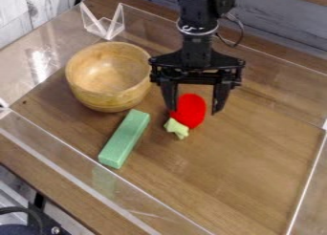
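My black gripper (194, 88) is open, its two fingers hanging either side of and just above a red rounded object (188, 109) with a pale green leafy top (177, 129), which lies on the wooden table. Whether the fingers touch it I cannot tell. To the left is a wooden bowl (107, 76). A light green block (124, 138) lies on the table at the lower left.
The wooden table (239, 173) is clear on the right and in front. Clear low walls edge it. A small clear V-shaped piece (105, 22) stands at the back left.
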